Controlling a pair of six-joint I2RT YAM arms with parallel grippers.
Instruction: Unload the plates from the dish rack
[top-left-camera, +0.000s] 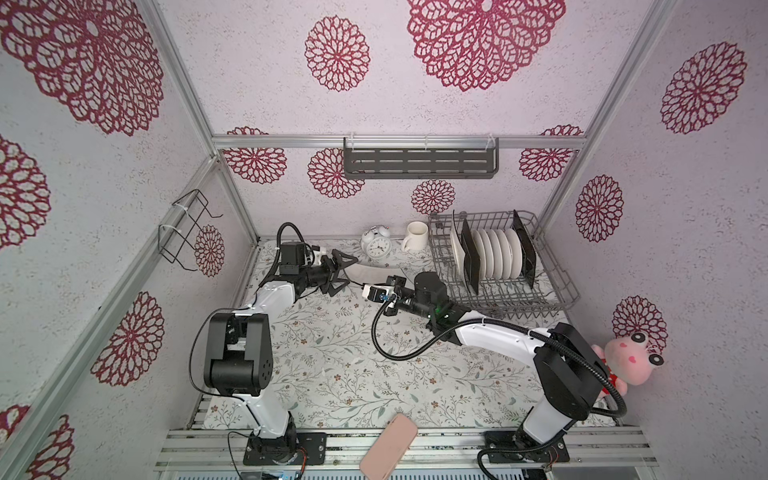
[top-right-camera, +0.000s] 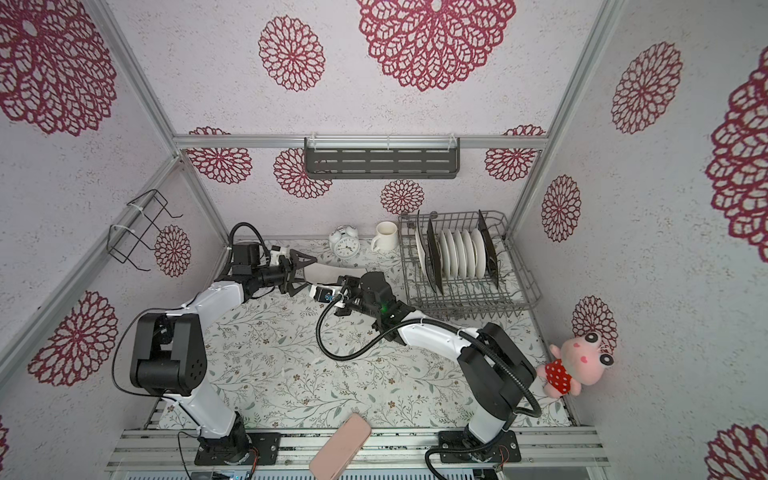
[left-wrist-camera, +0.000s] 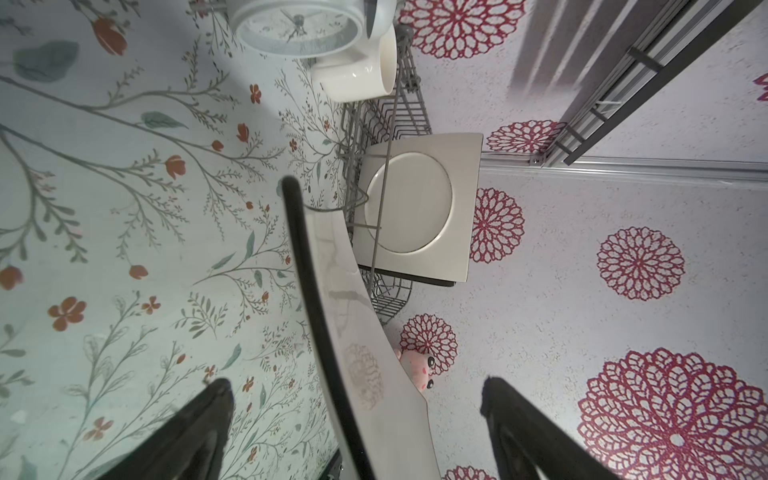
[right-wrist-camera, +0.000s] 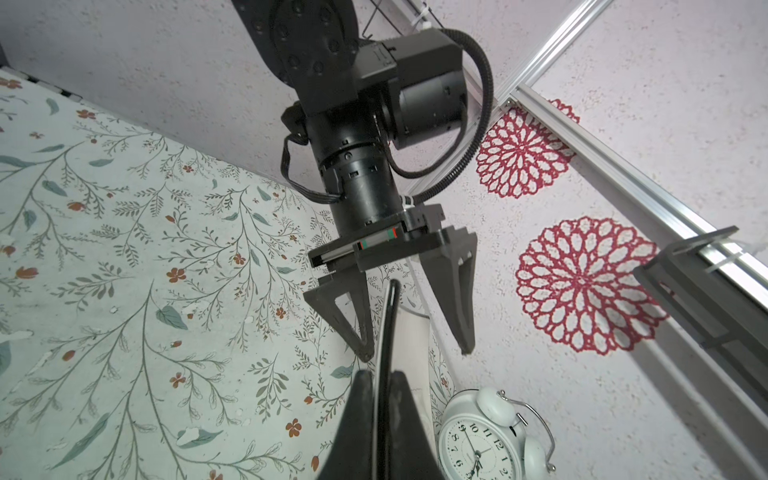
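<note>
A plate (top-left-camera: 370, 273) with a dark edge is out of the rack, held by my right gripper, shut on its rim. My left gripper stands open at the plate's left end, its fingers either side of the plate's dark edge in the left wrist view, apart from it. The dish rack (top-left-camera: 556, 298) at the back right holds several white plates (top-right-camera: 456, 253) and dark-edged square plates (top-right-camera: 488, 248).
A white mug (top-left-camera: 415, 236) and an alarm clock (top-left-camera: 375, 241) stand at the back, left of the rack. A pink plush toy (top-right-camera: 580, 364) sits at the right wall. A pink board lies at the front middle of the table.
</note>
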